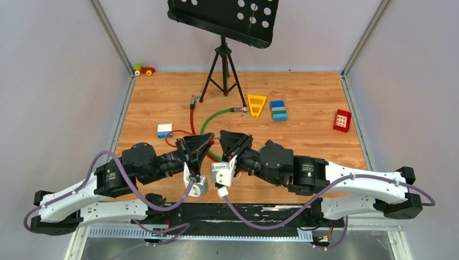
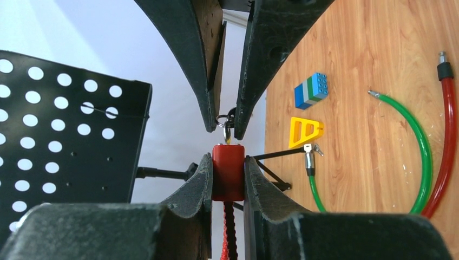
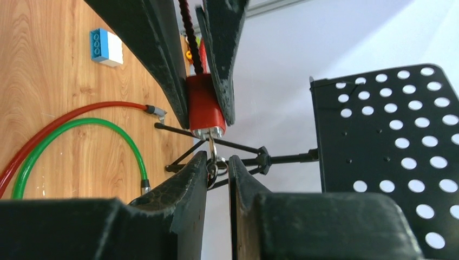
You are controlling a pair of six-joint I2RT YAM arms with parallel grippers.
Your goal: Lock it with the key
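The red lock body [image 2: 228, 172] is pinched between my left gripper's fingers, with its metal end toward my right gripper [image 1: 222, 138]. A key [image 3: 212, 146] with a small ring stands out of that end; how deep it sits is hidden. In the right wrist view, the key's head and ring lie in the gap of my right gripper. Its fingers stand apart there, with space beside the key. My left gripper [image 1: 211, 139] meets the right one tip to tip above the table in the top view.
A black music stand [image 1: 224, 21] rises at the back. Red [image 3: 76, 114] and green [image 3: 89, 120] cables loop on the floor below. Toy bricks [image 1: 279, 111] and a yellow wedge [image 1: 256, 105] lie behind. The floor at right is mostly free.
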